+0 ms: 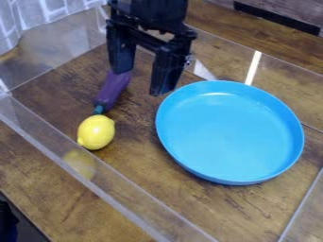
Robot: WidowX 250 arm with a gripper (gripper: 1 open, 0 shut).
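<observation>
My black gripper [144, 68] hangs open over the upper middle of the camera view, its two fingers apart. Below and left of it a purple eggplant [110, 93] lies on the wooden surface, partly behind the gripper. A yellow lemon [96, 133] lies lower, left of centre. A large blue plate [229, 132] fills the right middle, below and right of the gripper.
Clear walls edge the wooden surface [151, 203] at the left and lower side. A dark bar is at the upper right. Bare wood is free along the bottom and upper right.
</observation>
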